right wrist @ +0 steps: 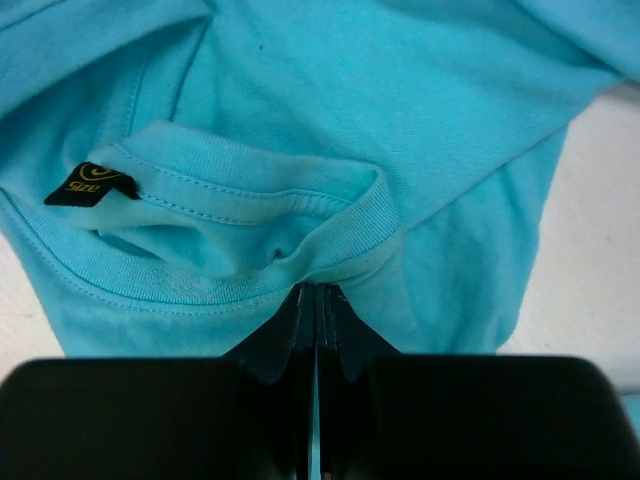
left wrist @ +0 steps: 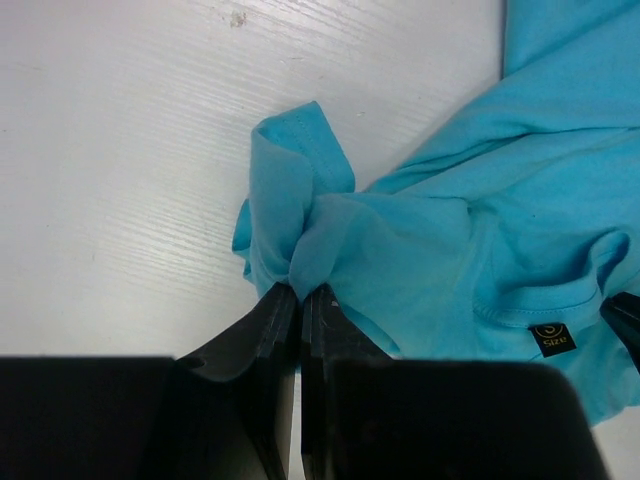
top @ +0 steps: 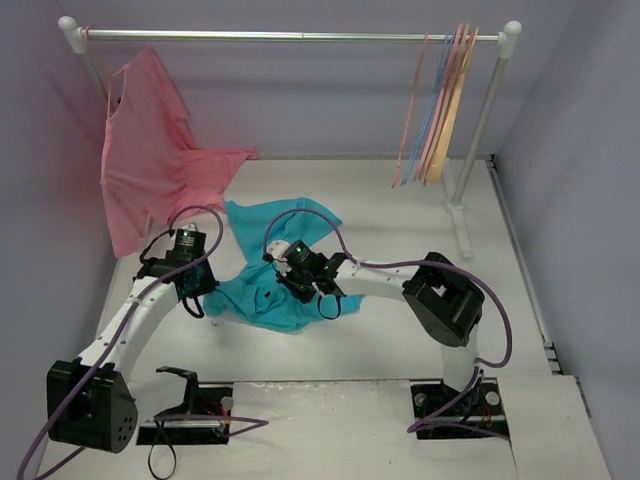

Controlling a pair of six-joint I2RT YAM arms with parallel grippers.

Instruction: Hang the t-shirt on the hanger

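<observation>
The teal t shirt (top: 262, 300) lies crumpled on the table, its collar and black size tag (left wrist: 553, 339) facing up. On the left, my left gripper is shut on a bunched fold of the shirt. My right gripper is shut on the edge of the collar (right wrist: 345, 240), a short way right of the tag. Several hangers (top: 437, 105), in blue, pink and tan, hang bunched at the right end of the rail, clear of both grippers.
A pink shirt (top: 155, 160) hangs at the left end of the metal rail (top: 290, 36). Bare white table (top: 400, 210) shows between the teal shirt and the rack's right leg (top: 480, 130). Grey walls close in both sides.
</observation>
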